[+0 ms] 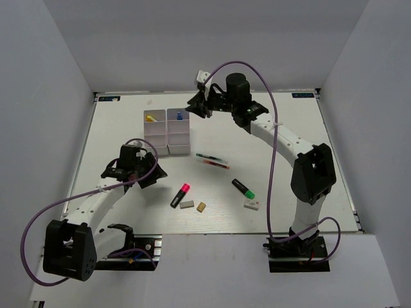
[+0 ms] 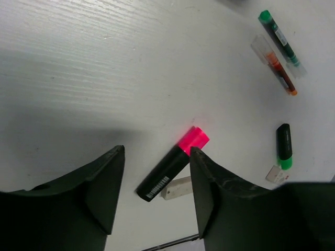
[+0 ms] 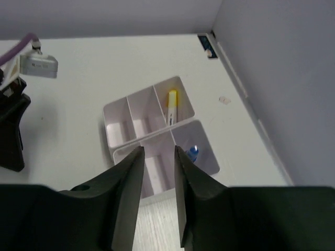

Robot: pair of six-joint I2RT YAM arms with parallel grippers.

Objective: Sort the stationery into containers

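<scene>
A pink-capped black marker (image 2: 165, 172) lies on the table, with a black marker with green end (image 1: 243, 188), two pens (image 2: 280, 73), a grey block (image 1: 187, 204) and a tan block (image 1: 201, 207). The divided container (image 3: 126, 117) holds a yellow item (image 3: 172, 104) and a blue item (image 3: 192, 151). My left gripper is open above the table left of the pink-capped marker, nothing between its fingers. My right gripper is open and empty, raised to the right of the container in the top view.
A light eraser-like block (image 1: 252, 204) lies near the green-ended marker. The right and back right of the table (image 1: 302, 115) are clear. Cables hang from both arms.
</scene>
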